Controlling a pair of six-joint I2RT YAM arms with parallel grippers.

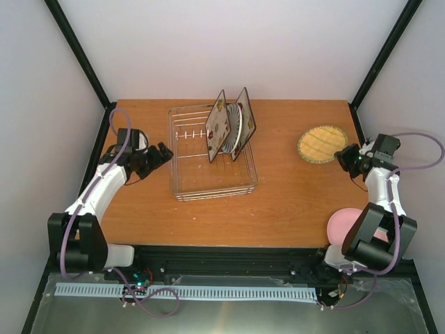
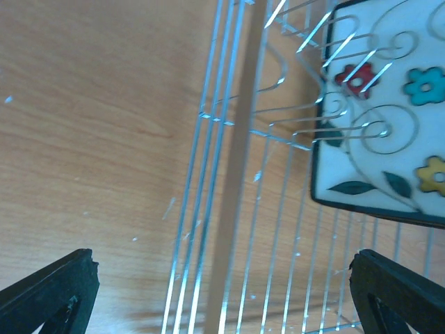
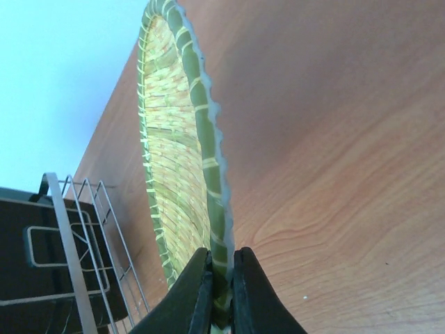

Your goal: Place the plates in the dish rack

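Observation:
My right gripper (image 1: 342, 157) is shut on the rim of a yellow woven plate (image 1: 319, 142), which stands out edge-on from the fingers in the right wrist view, above the table. A pink plate (image 1: 343, 224) lies at the front right, partly hidden by the right arm. The wire dish rack (image 1: 179, 184) holds square patterned plates (image 1: 217, 126) and round plates (image 1: 237, 126) upright in its right part. My left gripper (image 1: 159, 154) stands open at the rack's left side, nothing between its fingers; the left wrist view shows rack wires and a flowered square plate (image 2: 379, 167).
The wooden table (image 1: 281, 209) is clear between the rack and the right-hand plates, and in front of the rack. Walls and black frame bars edge the sides and back.

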